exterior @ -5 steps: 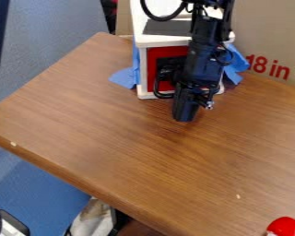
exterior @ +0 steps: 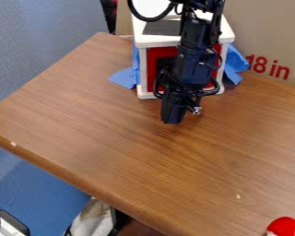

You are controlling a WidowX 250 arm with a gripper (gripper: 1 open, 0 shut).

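My black gripper (exterior: 177,114) points down just above the wooden table (exterior: 113,157), in front of a white box (exterior: 151,27) with a red front (exterior: 155,66) at the back. Whether its fingers are open or shut is not clear from this angle. Blue material (exterior: 124,77) shows at both sides of the white box.
A cardboard panel (exterior: 271,41) with red lettering stands behind at the right. A red object (exterior: 284,227) sits at the front right corner. The table's left edge runs beside blue-grey surfaces. The middle and front of the table are otherwise clear.
My gripper and arm have shifted slightly to the left.
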